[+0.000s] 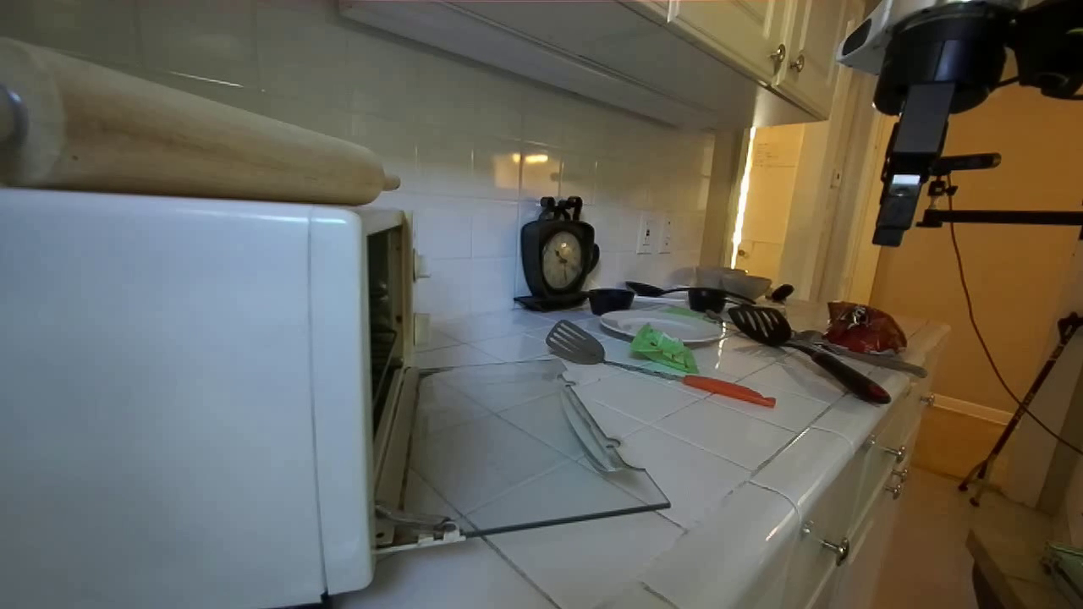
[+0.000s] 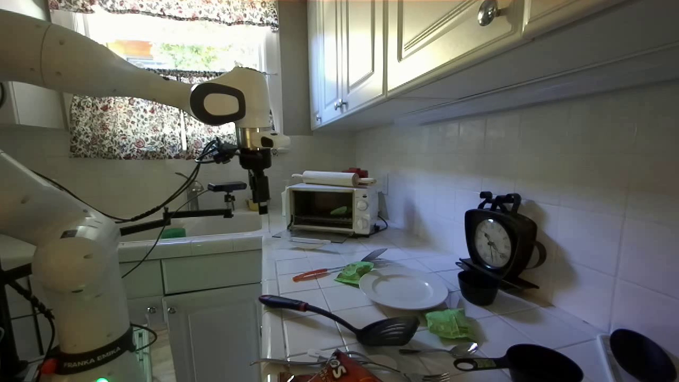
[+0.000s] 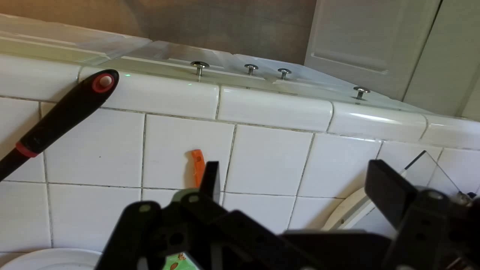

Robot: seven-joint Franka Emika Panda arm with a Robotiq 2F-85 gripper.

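Note:
My gripper is open, its two fingers wide apart with nothing between them but the tiled counter far below. In exterior view 2 the gripper [image 2: 262,209] hangs high near the counter's front edge, short of the toaster oven. The white toaster oven [image 2: 371,190] has its glass door [image 1: 487,447] lowered flat over the tiles. A spatula with an orange handle [image 1: 728,390] lies beside a green packet [image 1: 665,348]. The black slotted turner [image 2: 388,331] rests nearer exterior view 2, and its handle [image 3: 63,114] shows at left in the wrist view.
A white plate [image 2: 404,287] and a second green packet [image 2: 450,323] lie mid-counter. Against the wall stands a black clock [image 2: 499,242]. A rolling pin [image 1: 193,132] tops the oven. Cabinets [image 2: 445,41] overhang the counter. Bare tiles lie along its front edge.

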